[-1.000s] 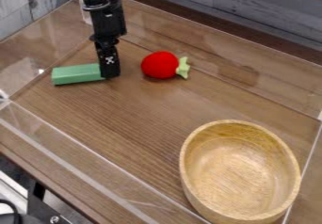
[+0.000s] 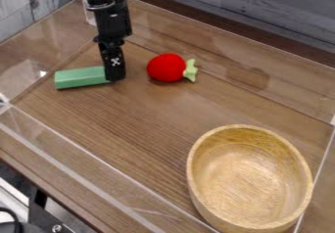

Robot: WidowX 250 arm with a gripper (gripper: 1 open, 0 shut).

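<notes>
A green block (image 2: pixel 81 77) lies on the wooden table at the left. My black gripper (image 2: pixel 112 69) reaches down from the top onto the block's right end, shut on it. The fingertips are small and dark, partly hiding that end. A red round object (image 2: pixel 167 68) with a pale green part at its right sits just to the right of the gripper.
An empty wooden-coloured bowl (image 2: pixel 249 178) stands at the lower right. The middle and upper right of the table (image 2: pixel 236 90) are clear. The table's edge runs along the left.
</notes>
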